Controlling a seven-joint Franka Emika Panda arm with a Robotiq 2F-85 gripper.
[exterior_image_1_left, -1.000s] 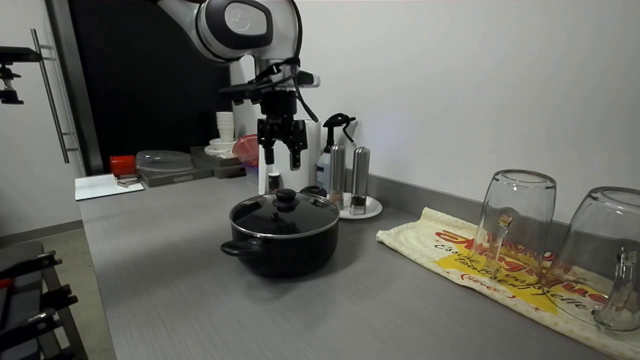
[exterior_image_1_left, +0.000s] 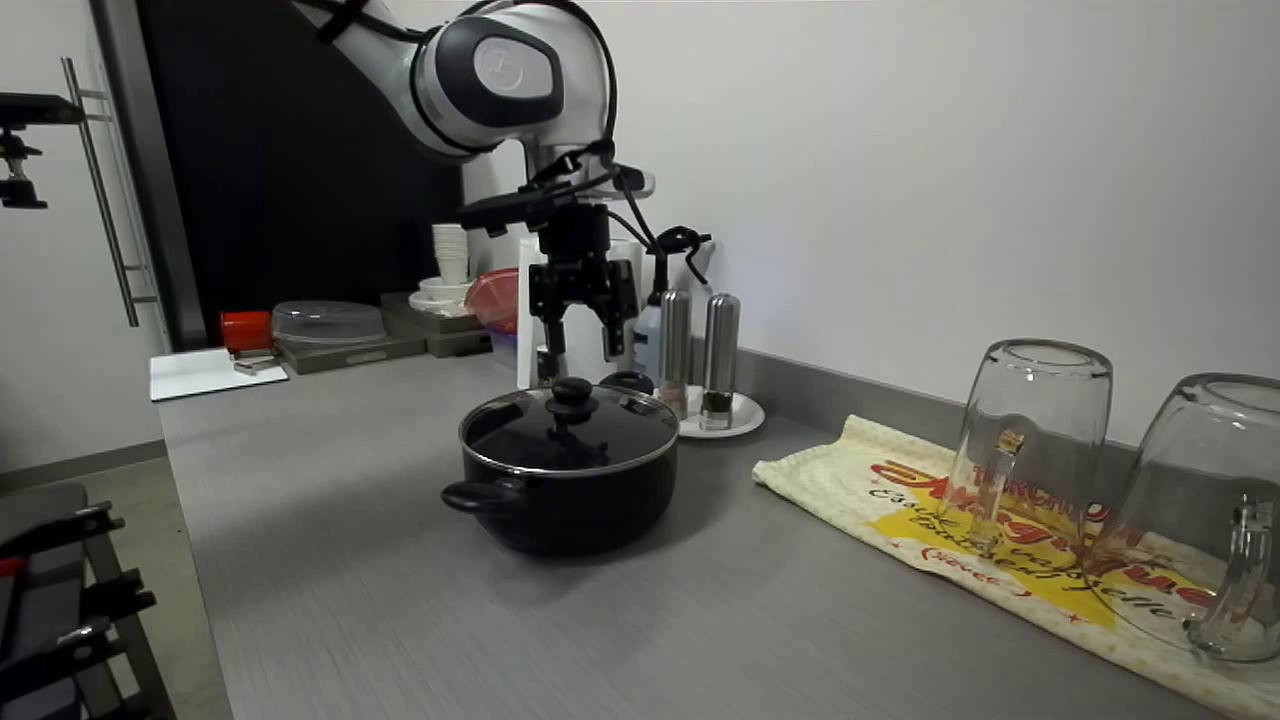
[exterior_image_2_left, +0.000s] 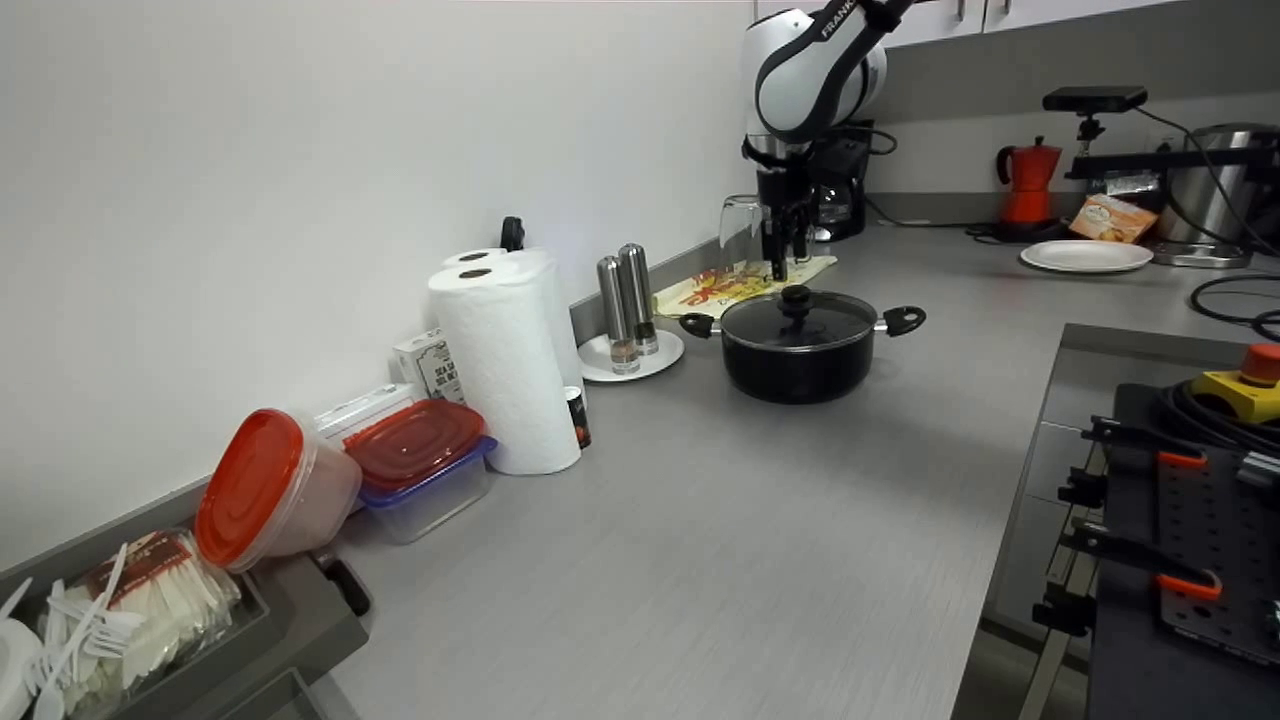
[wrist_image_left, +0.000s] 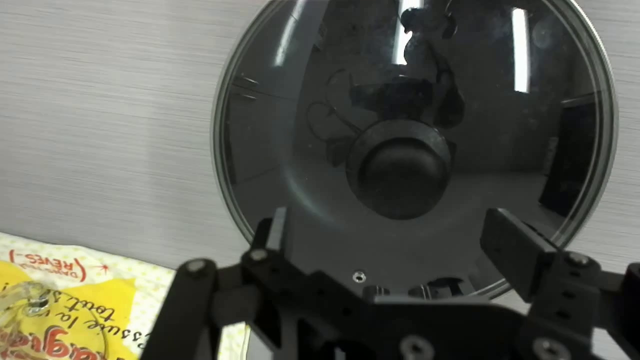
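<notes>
A black pot (exterior_image_1_left: 564, 510) stands on the grey counter, covered by a glass lid (exterior_image_1_left: 504, 434) with a round black knob (exterior_image_1_left: 572, 398). Above the lid hangs my gripper (exterior_image_1_left: 584, 354), open and pointing down, its fingers apart with nothing between them. Seen from the wrist, the knob (wrist_image_left: 399, 174) lies ahead of the fingertips, roughly centred across the gap, and one finger (wrist_image_left: 510, 249) shows over the lid's lower right. In the second exterior view the gripper (exterior_image_2_left: 788, 274) is just above the knob (exterior_image_2_left: 795, 302) and apart from it.
Two metal grinders (exterior_image_1_left: 720, 360) stand on a white plate (exterior_image_1_left: 746, 416) close behind the pot. Glass mugs (exterior_image_1_left: 1038, 420) rest upside down on a printed towel (exterior_image_1_left: 828, 474) to the right. Paper towel rolls (exterior_image_2_left: 504, 372) stand by the wall. The front counter is clear.
The arm has come down slightly and shifted a little to the right in the first exterior view. The gripper remains open, and the pot and lid have not moved.
</notes>
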